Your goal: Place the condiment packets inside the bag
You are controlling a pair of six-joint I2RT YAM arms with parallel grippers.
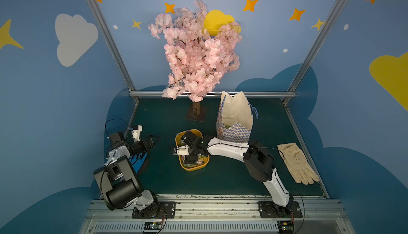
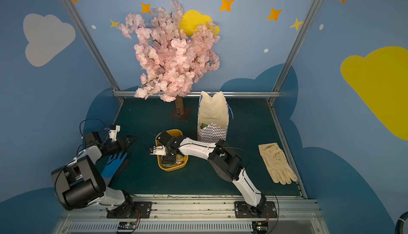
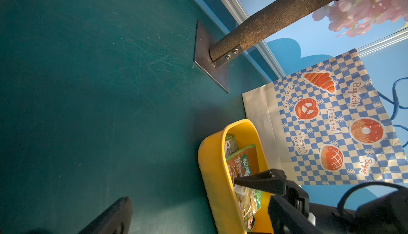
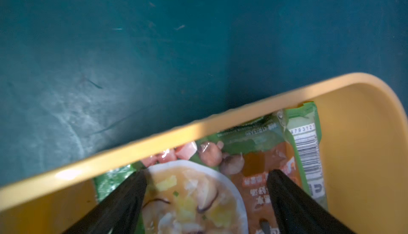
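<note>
A yellow bin (image 1: 202, 164) holds condiment packets (image 4: 187, 195), green and brown pouches with food pictures. My right gripper hangs open over the top pouch, a fingertip to either side of its bowl picture, nothing lifted. The paper bag (image 1: 233, 115) with blue checks stands upright to the right of the bin, slightly further back; in the top views something greenish shows low inside it, not clear what. My left gripper stands open and empty at the left of the table, apart from the bin.
A pink blossom tree (image 1: 196, 110) stands at the back. A beige glove (image 1: 297, 161) lies at the right, a blue glove (image 2: 112, 164) under the left arm. The dark green table is clear between the left arm and the bin.
</note>
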